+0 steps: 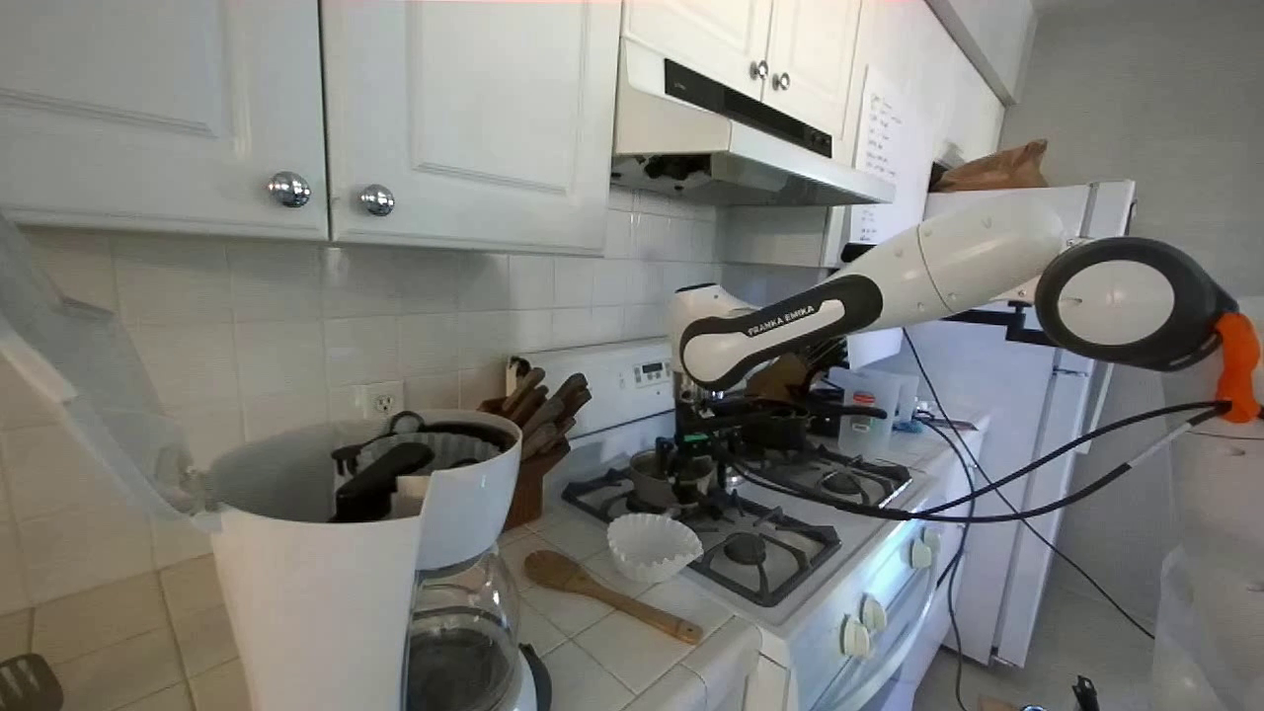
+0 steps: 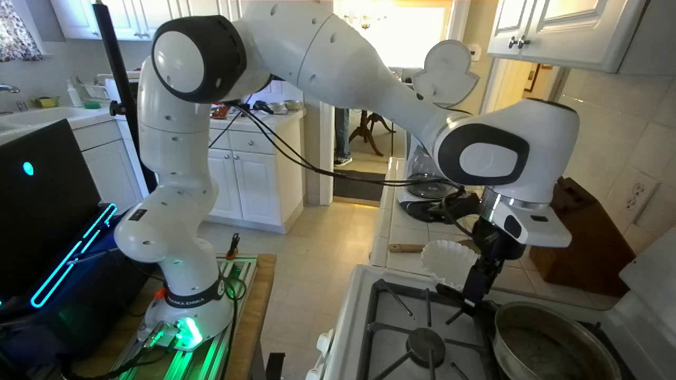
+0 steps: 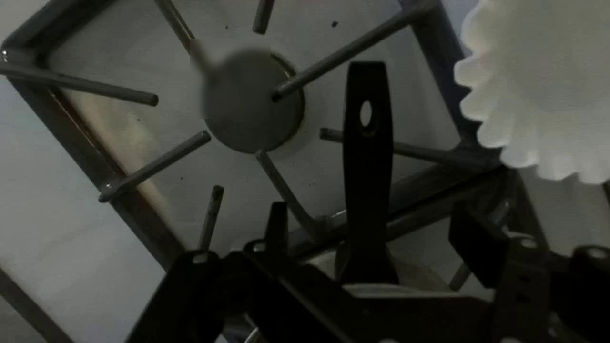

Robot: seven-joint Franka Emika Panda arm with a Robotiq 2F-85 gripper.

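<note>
A metal pot (image 2: 538, 364) sits on the stove's rear burner by the counter. Its black handle (image 3: 369, 171) runs up the middle of the wrist view, with a hole near its end. My gripper is low over the stove, beside the pot in exterior view 2, fingers apart. One finger (image 3: 278, 226) stands to the left of the handle and the other to its right, with visible gaps on both sides. In exterior view 1, the gripper (image 1: 678, 474) partly covers the pot (image 1: 646, 484).
A white paper coffee filter (image 1: 654, 547) lies on the counter near the stove's edge. Beside it are a wooden spoon (image 1: 610, 592), a knife block (image 1: 533, 474) and a coffee maker (image 1: 320, 581) with its lid raised. Burner grates (image 3: 86, 85) surround the pot.
</note>
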